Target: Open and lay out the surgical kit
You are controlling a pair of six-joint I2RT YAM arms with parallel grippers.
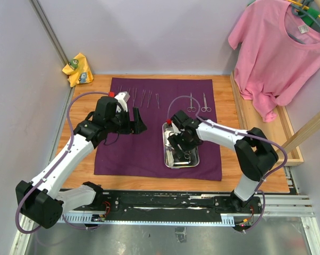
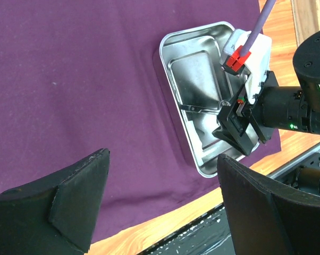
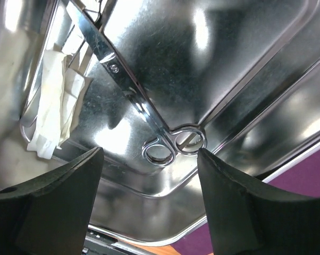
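Observation:
In the right wrist view, metal scissors (image 3: 134,91) lie across the floor of the steel tray, their ring handles pointing toward my right gripper. Its fingers stand open just above the handles, empty. Beside the scissors in the tray (image 1: 167,127) rests a pale paper packet (image 3: 49,101), with thin metal pieces partly under it. My left gripper (image 1: 137,123) hangs open over the purple cloth (image 1: 123,159), left of the tray, holding nothing. Several slim tweezer-like instruments (image 1: 134,96) lie in a row at the cloth's far edge, and two scissor-handled ones (image 1: 205,103) lie farther right.
A yellow bag (image 1: 79,70) sits at the back left corner. On the right, a pink shirt (image 1: 287,50) hangs over a wooden frame (image 1: 281,130). The cloth's front left part is bare.

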